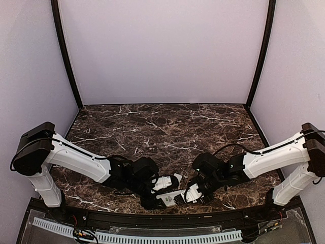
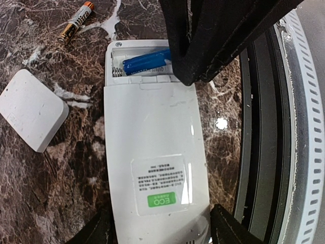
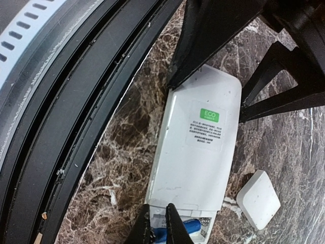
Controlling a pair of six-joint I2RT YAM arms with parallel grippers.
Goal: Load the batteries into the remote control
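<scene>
The white remote control [image 2: 152,122] lies back side up with its battery compartment open at one end. A blue battery [image 2: 144,62] sits slantwise in that compartment, one end near the spring. The battery's other end is covered by my right gripper, whose fingertips are close together on it. At the opposite end of the remote, the fingers of my left gripper stand against both long sides. A second battery, orange and black [image 2: 76,21], lies loose on the table.
A white square block, perhaps a cover [image 2: 33,109], lies beside the remote. The dark table rail [image 1: 167,217] runs close along the near side. Most of the marbled table [image 1: 162,129] behind the arms is bare.
</scene>
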